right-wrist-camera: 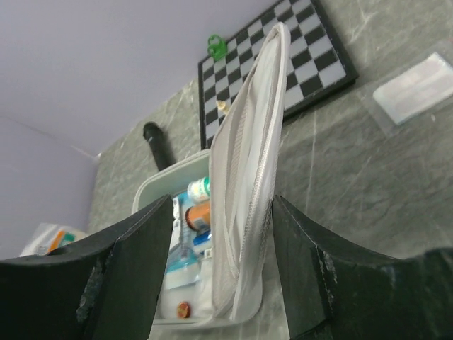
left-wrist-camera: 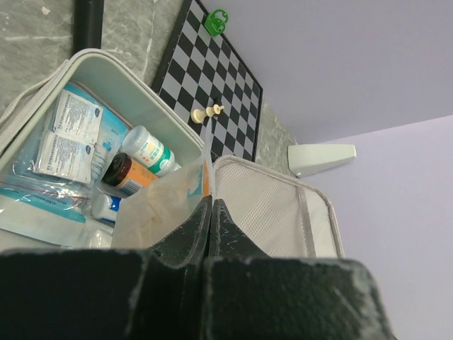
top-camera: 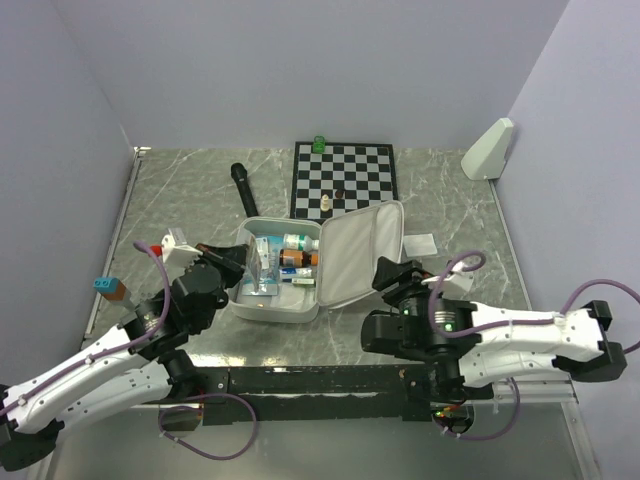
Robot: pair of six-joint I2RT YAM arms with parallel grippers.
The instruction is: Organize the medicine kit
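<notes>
The pale medicine case holds packets, a white bottle, an amber bottle and small boxes. My left gripper is shut over the case's left side, with a thin translucent bag at its fingertips, apparently pinched. The case's lid is raised partly upright on the right. My right gripper is part open around the lid's edge in its wrist view; whether it touches cannot be told.
A chessboard with small pieces lies behind the case, a black microphone at back left, a flat packet right of the lid, and a white device at back right. The right counter is mostly clear.
</notes>
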